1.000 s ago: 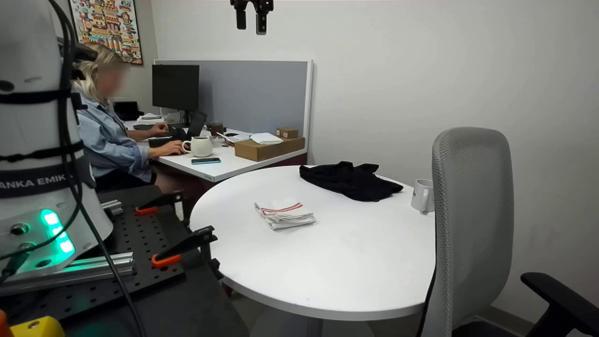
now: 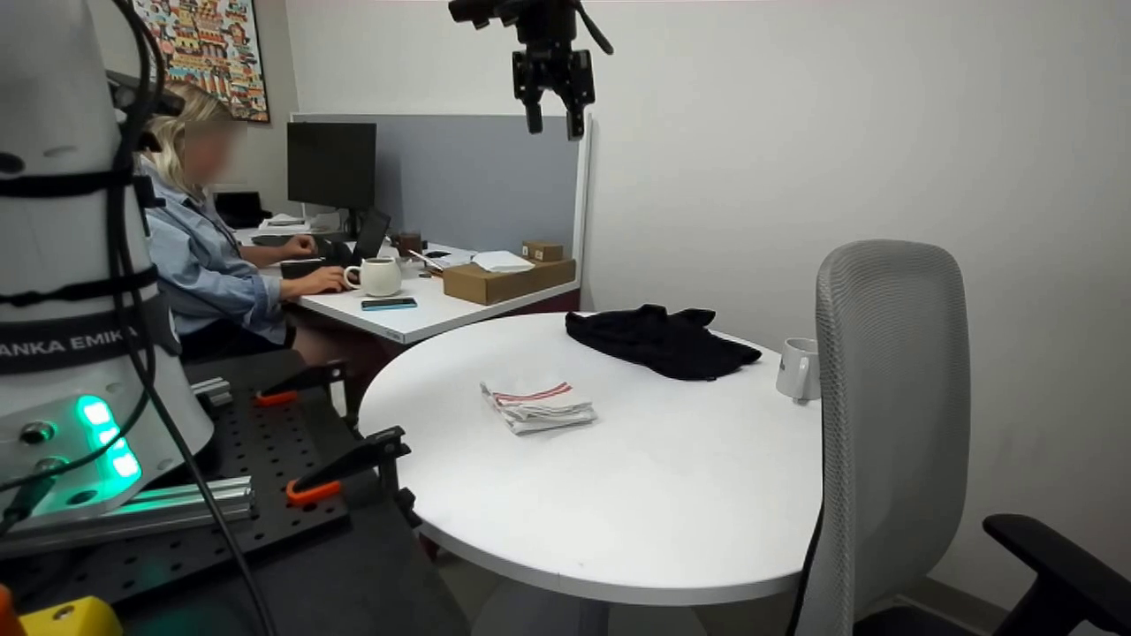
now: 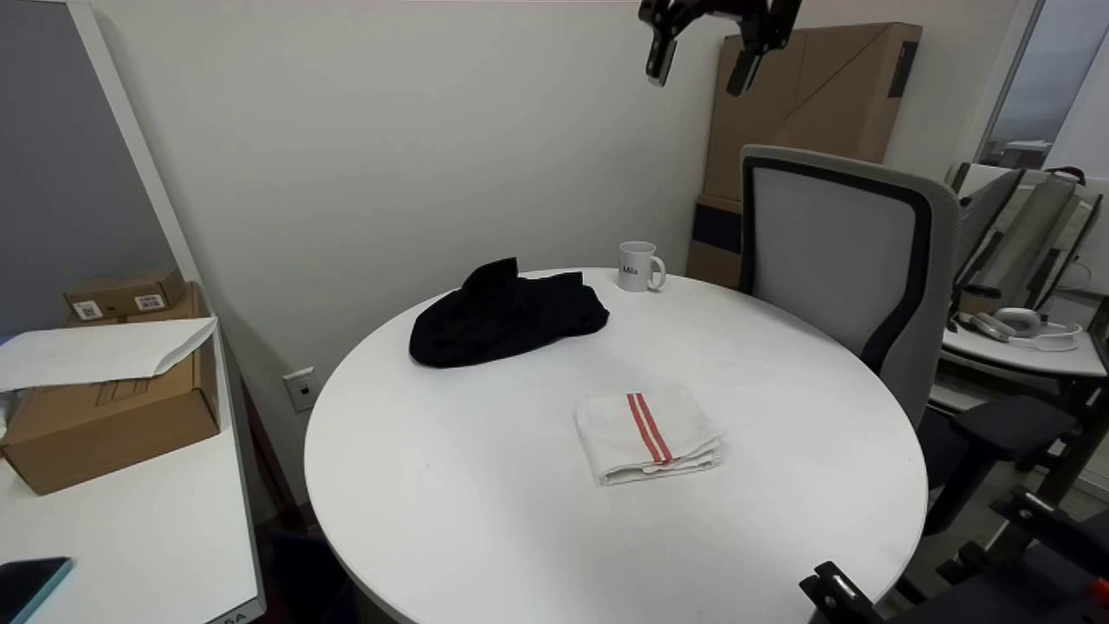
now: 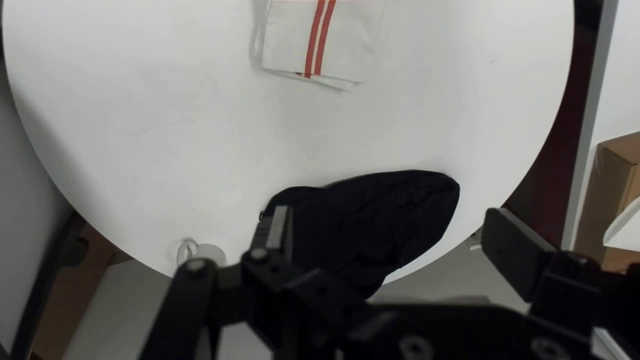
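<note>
My gripper [image 2: 554,129] hangs high above the round table, its fingers wide apart and nothing between them. In exterior view 2 the gripper [image 3: 697,83] shows at the top edge. A crumpled black cloth [image 2: 663,341] lies toward the table's far side; the wrist view has this black cloth [image 4: 384,216] partly covered by the gripper's own parts. Nearer the middle of the table rests a folded white towel [image 3: 650,432] with two red stripes. Only part of the white towel [image 4: 318,42] fits in the wrist view, at its top.
A white mug [image 3: 636,267] stands near the table's rim beyond the black cloth. An office chair [image 2: 896,424] is close against the table [image 2: 636,509]. A person sits at the neighbouring desk, which holds a cardboard box [image 2: 509,281]. Much of the tabletop around the towel is bare.
In exterior view 1 my gripper has moved right and lower in the picture, still open. The cloth, towel and mug lie where they were.
</note>
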